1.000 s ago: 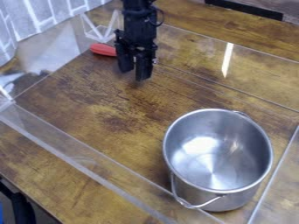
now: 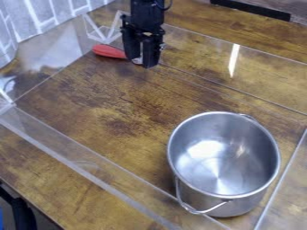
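Note:
My black gripper [image 2: 143, 54] is at the top middle of the camera view, low over the back of the wooden table. A red object [image 2: 110, 51] lies just left of it, partly behind the gripper, with a small pale part showing under the fingers. Whether the fingers are open or shut on it is too small and dark to tell. A large steel pot [image 2: 223, 159] with a wire handle stands at the front right, well apart from the gripper.
Clear plastic walls [image 2: 74, 160] border the work area. The middle and left of the wooden surface [image 2: 114, 112] are clear.
The gripper has shifted slightly right and up in the view over the last second. The red object and the pot look unmoved.

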